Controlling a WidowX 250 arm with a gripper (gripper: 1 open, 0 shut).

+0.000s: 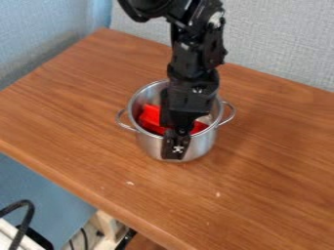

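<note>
A silver two-handled pot (206,142) stands in the middle of the wooden table (78,117), with red objects (151,116) inside it. My black gripper (178,145) reaches down over the pot's front rim, in front of and partly over the red contents. Whether its fingers are open or shut, or hold anything, is hidden by the dark housing.
The table is bare around the pot, with free room to the left and right. A pale wall stands behind. The table's front-left edge drops to a blue-grey floor (39,186) with black cables and clutter at the lower left.
</note>
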